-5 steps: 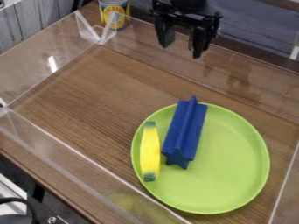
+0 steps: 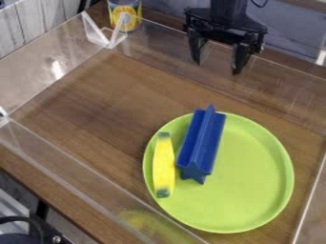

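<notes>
My black gripper (image 2: 219, 48) hangs at the top middle of the camera view over the back of the wooden surface, its fingers apart with nothing between them. In the lower right, a green plate (image 2: 254, 195) holds a yellow banana-like item (image 2: 165, 167) on its left and a blue elongated block (image 2: 201, 143) beside it.
A can with a yellow label (image 2: 125, 15) stands at the back left near a transparent wall. The wooden surface (image 2: 102, 105) is clear at the middle left. Transparent walls edge the area at the left and front.
My gripper has shifted slightly to the right. The plate and the things on it look unmoved.
</notes>
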